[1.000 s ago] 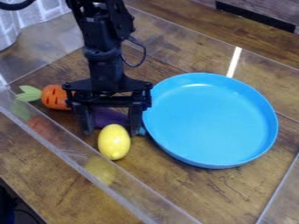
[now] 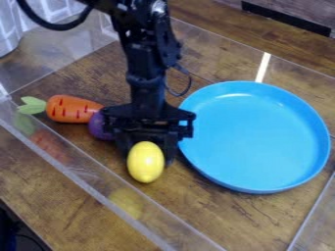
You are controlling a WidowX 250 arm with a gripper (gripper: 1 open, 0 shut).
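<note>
My black gripper (image 2: 143, 147) is low over the table, just behind a yellow egg-shaped object (image 2: 145, 164), its fingers reaching down around that object's upper part; whether they touch it cannot be told. A purple object (image 2: 100, 126) is partly hidden behind the gripper's left side. An orange toy carrot (image 2: 73, 109) with pale green leaves lies to the left.
A large blue plate (image 2: 253, 136) fills the right side, close beside the gripper. A transparent wall (image 2: 78, 180) runs diagonally along the front left. The wooden table (image 2: 236, 54) is clear at the back.
The gripper has shifted a little right and forward from a second ago. The yellow object has moved slightly to the right, and more of the purple object shows at the left.
</note>
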